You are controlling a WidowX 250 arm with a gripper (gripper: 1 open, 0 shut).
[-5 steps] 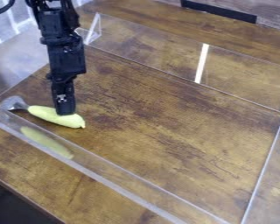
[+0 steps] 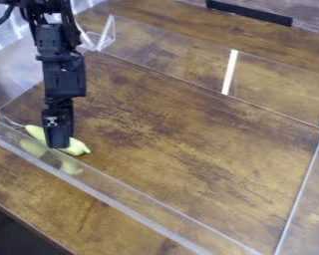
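Note:
My black gripper [image 2: 59, 135] reaches down at the left side of the enclosure, its fingertips right at a pale yellow-green elongated object [image 2: 77, 147], covering part of it. Whether the fingers close on it cannot be told from this view. A thin grey piece, partly hidden, lies at the object's left end, near the clear front wall.
Clear low walls [image 2: 175, 232] surround the wooden work surface [image 2: 189, 139], whose middle and right are empty. A dark strip [image 2: 249, 15] lies at the back.
My gripper has moved down and slightly left onto the yellow-green object, which now sits a little further left and lower, partly covered by the fingers.

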